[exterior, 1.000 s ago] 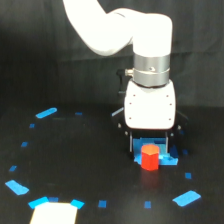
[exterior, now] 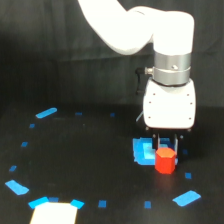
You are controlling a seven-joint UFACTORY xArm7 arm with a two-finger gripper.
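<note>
A small red block [exterior: 165, 160] is low at the right of the camera view, in front of the right part of a bright blue square [exterior: 143, 152]. The white arm reaches down from the top, and its gripper [exterior: 166, 146] is right above and behind the block. The dark fingers are hard to make out against the black background. Whether they touch the block or have closed on it cannot be told, nor whether the block rests on the table.
Blue tape strips and small blue marks lie on the black table, such as the strip [exterior: 187, 198] at the front right. A pale object [exterior: 54, 213] stands at the front left edge. The left and middle table surface is otherwise clear.
The gripper has moved to the right. The red block has shifted right by a similar amount and sits slightly lower in view, uncovering more of the blue square's left part.
</note>
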